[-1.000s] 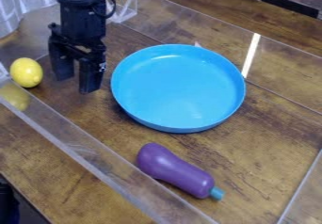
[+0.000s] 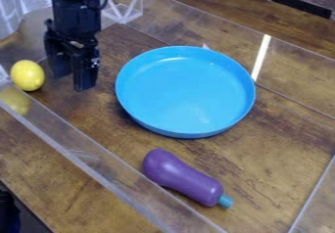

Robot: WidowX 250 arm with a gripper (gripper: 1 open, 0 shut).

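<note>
My black gripper (image 2: 76, 69) hangs over the wooden table at the upper left, its fingers pointing down; whether it is open or shut is hard to make out. Just left of it lies a yellow egg-shaped object (image 2: 26, 74). A large blue plate (image 2: 185, 90) sits right of the gripper. A purple eggplant-like toy (image 2: 183, 176) with a teal tip lies in the lower middle.
Clear plastic walls run diagonally along the lower left and border the table (image 2: 281, 129). A small pale object, mostly hidden, is behind the plate. Bare wood shows at the right and top.
The gripper has shifted slightly left, toward the yellow object. The plate, yellow object and purple toy have not visibly moved.
</note>
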